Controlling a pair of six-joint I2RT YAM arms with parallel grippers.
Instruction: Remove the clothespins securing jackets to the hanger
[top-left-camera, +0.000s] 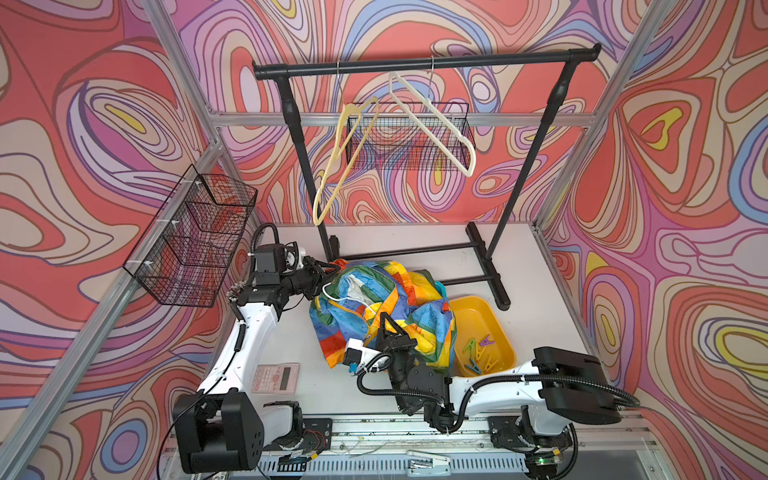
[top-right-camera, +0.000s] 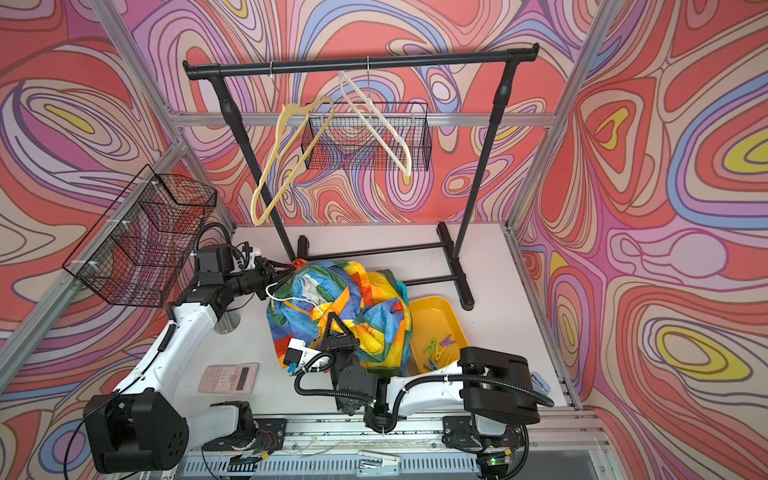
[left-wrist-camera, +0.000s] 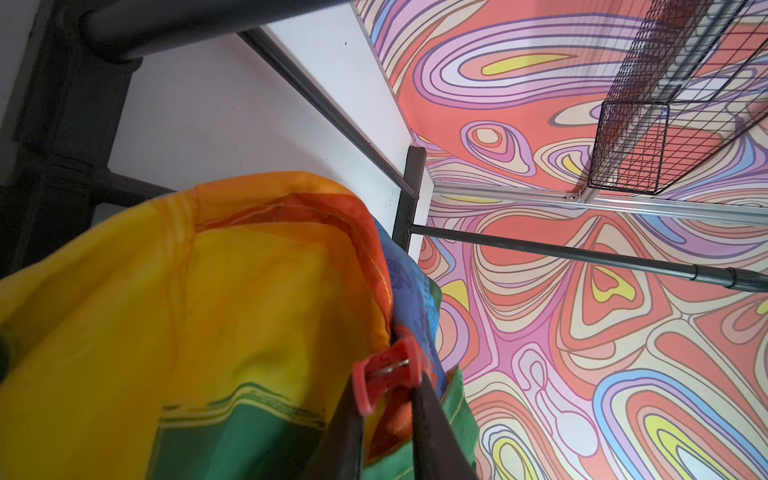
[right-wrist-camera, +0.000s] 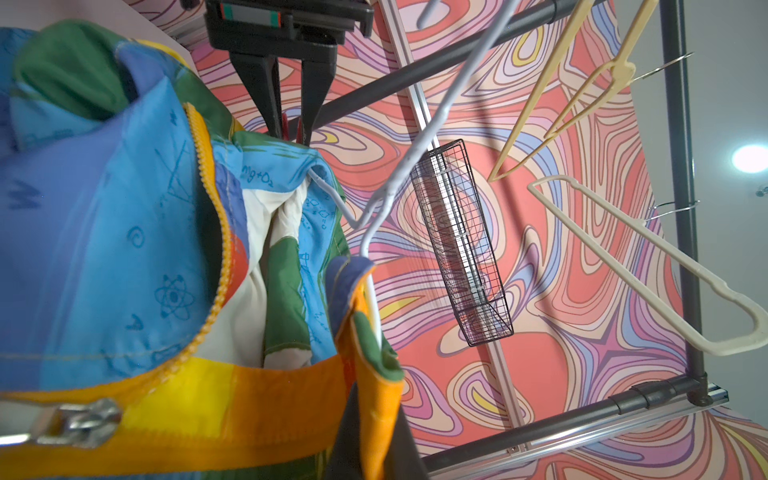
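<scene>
A rainbow jacket (top-left-camera: 384, 304) lies heaped on the table, a white hanger (right-wrist-camera: 380, 196) running into its neck. At its far left, a red clothespin (left-wrist-camera: 390, 374) with a metal spring sits against the cloth. My left gripper has its fingers part way apart on either side of that pin; whether they press on it is unclear. In the right wrist view, red shows between the left fingers just above the collar. My right gripper is shut on an orange-edged flap of the jacket at the near side.
A yellow bin (top-left-camera: 500, 336) with several loose clothespins (top-left-camera: 480, 352) stands right of the jacket. The black rack (top-left-camera: 424, 64) behind carries a yellow hanger (top-left-camera: 336, 176) and a cream hanger (top-left-camera: 436, 128). A pink calculator (top-left-camera: 276, 378) lies front left.
</scene>
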